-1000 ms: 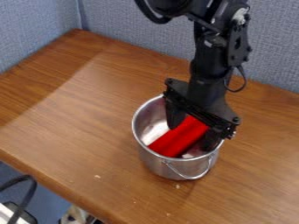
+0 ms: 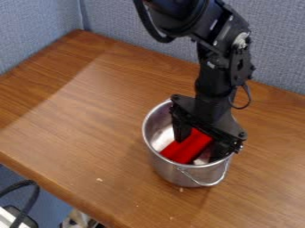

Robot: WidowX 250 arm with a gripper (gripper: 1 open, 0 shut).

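Note:
A silver metal pot (image 2: 179, 173) with a wire handle stands on the wooden table. Inside it lies a red object (image 2: 183, 149), partly hidden by the black gripper (image 2: 205, 134), which is lowered into the pot's top from above with its fingers spread open over the red object. Whether the fingers touch it cannot be told.
The wooden table (image 2: 78, 102) is clear to the left and right of the pot. A grey padded wall stands behind. Black cables lie at the lower left corner.
The arm and gripper have shifted slightly over the pot, and less of the red object shows than before. The pot stands a little further to the right than before.

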